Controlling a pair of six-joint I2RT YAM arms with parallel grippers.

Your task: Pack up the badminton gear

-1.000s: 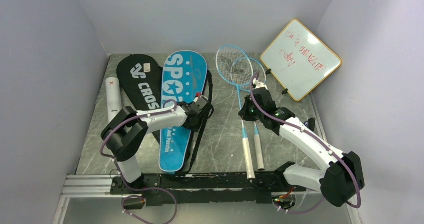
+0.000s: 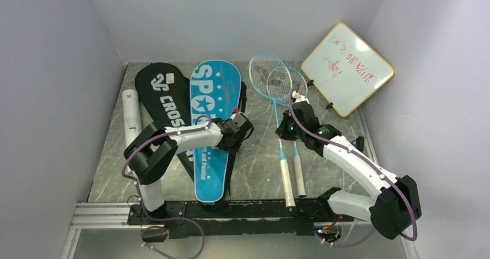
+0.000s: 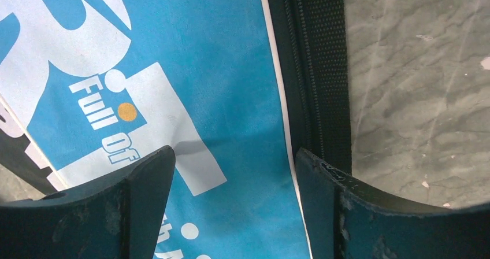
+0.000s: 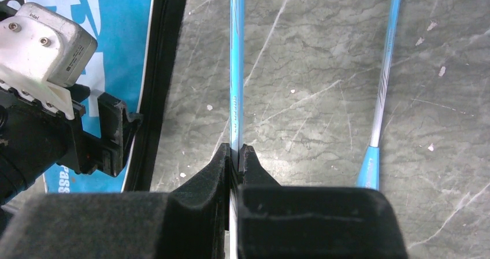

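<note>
A blue SPORTS racket bag lies beside a black CROSS bag. My left gripper is open, low over the blue bag, its fingertips near the bag's zipped edge. My right gripper is shut on the shaft of the front blue-and-white racket, whose head overlaps that of a second racket. Both rackets lie to the right of the bags, handles toward the front.
A white tube lies at the far left. A whiteboard leans at the back right. Bare grey floor shows between the blue bag and the rackets.
The blue bag's lower end has shifted to the right and a little toward the front, along with my left gripper. The right arm and rackets have not visibly moved.
</note>
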